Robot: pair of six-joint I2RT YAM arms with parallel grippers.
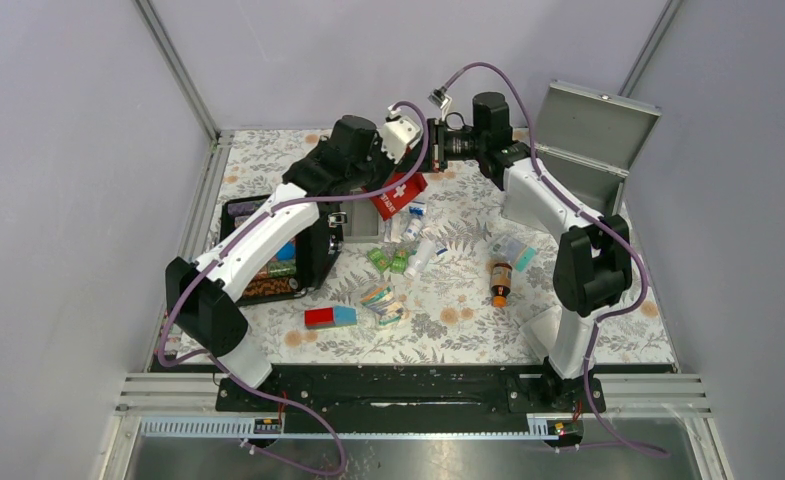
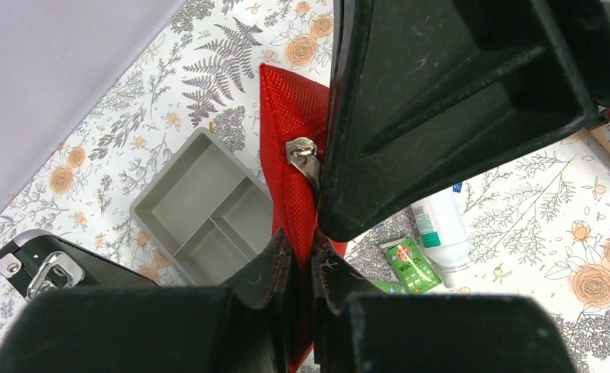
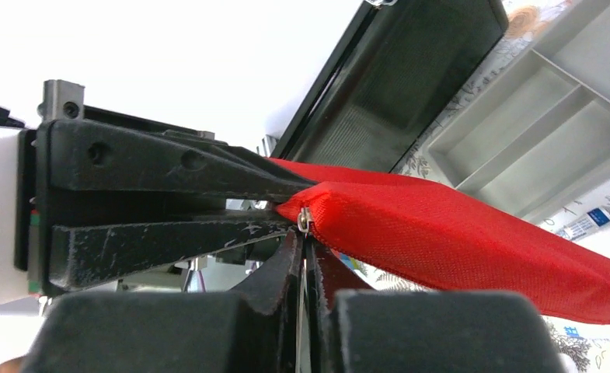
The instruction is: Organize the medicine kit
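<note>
In the top view a red first-aid pouch (image 1: pixel 400 194) with a white cross hangs above the table. My left gripper is shut on its edge, red fabric running between the fingers. Close beside it, the right gripper is shut at the same pouch edge. The metal zipper pull (image 3: pixel 305 220) reaches down to the right fingertips, which look closed on its thin tab. In the left wrist view the zipper slider (image 2: pixel 301 151) sits against the right gripper's black finger (image 2: pixel 441 101), which hides the tab's end. The pouch looks closed; its contents are hidden.
Beneath the pouch lies a grey compartment tray (image 2: pixel 142 210). An open black case (image 1: pixel 318 250) stands left, an open silver case (image 1: pixel 595 128) back right. Small green boxes (image 1: pixel 399 261), a white bottle (image 1: pixel 421 258) and a brown bottle (image 1: pixel 501 283) lie on the table.
</note>
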